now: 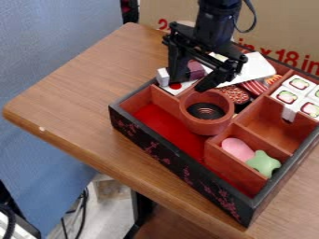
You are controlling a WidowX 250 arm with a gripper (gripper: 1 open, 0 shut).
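Observation:
My black gripper hangs over the back left corner of a black patterned box with red compartments. Small pale and mauve blocks are beside its lower fingers; whether it grips one I cannot tell. A round terracotta ring sits in the box. A pink oval piece and a green piece lie in the front right compartment. White boxes with red marks sit at the back right, and striped red pieces lie at the back.
The wooden table is clear left of the box. Its left edge drops to a blue surface and floor with cables. A cardboard box stands behind.

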